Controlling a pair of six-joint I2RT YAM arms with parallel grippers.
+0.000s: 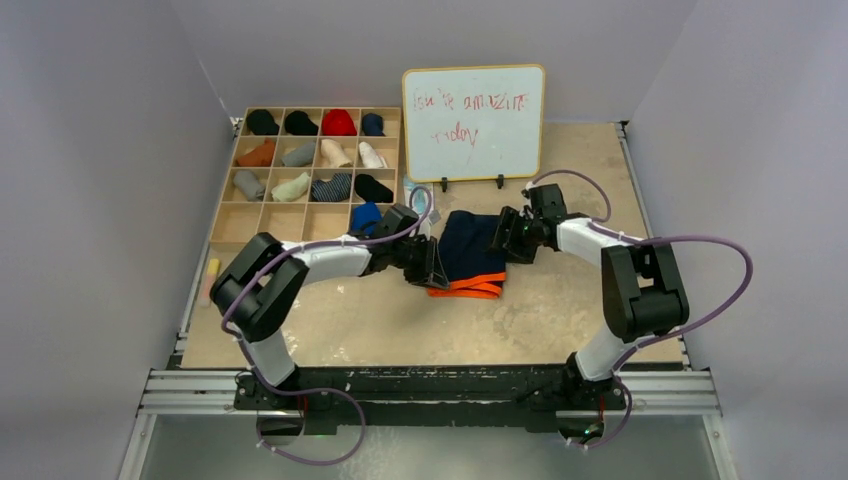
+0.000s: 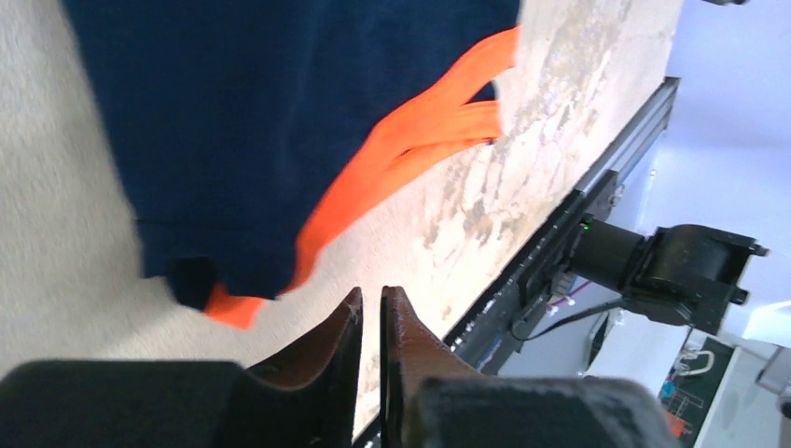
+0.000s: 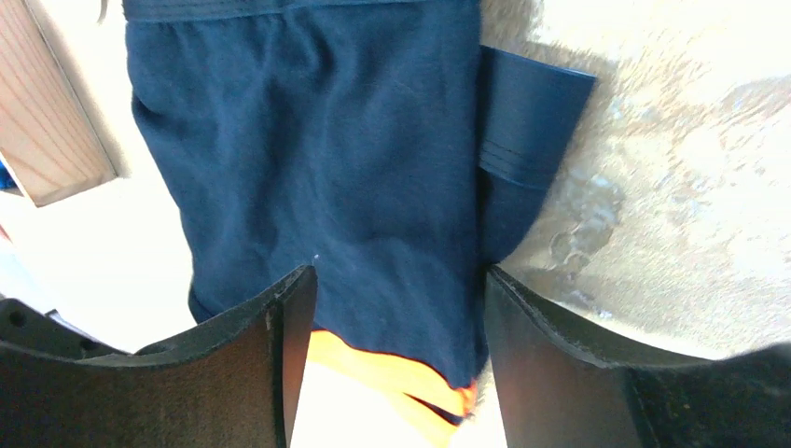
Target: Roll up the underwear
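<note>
The navy underwear (image 1: 470,245) with its orange band (image 1: 470,288) lies flattened on the table between both grippers. My left gripper (image 1: 435,275) is at its lower left side; in the left wrist view its fingertips (image 2: 396,303) sit close together just off the orange edge (image 2: 364,177), with a narrow gap and no cloth visible between them. My right gripper (image 1: 510,235) is at the right side; in the right wrist view its fingers stand apart over the navy cloth (image 3: 354,168), the right finger against a side edge where a flap sticks out. Whether it grips that cloth is unclear.
A wooden compartment box (image 1: 230,218) of rolled garments stands at the back left, a whiteboard (image 1: 473,125) on stands behind the underwear. A yellow-pink stick (image 1: 208,282) lies at far left. The front and right of the table are clear.
</note>
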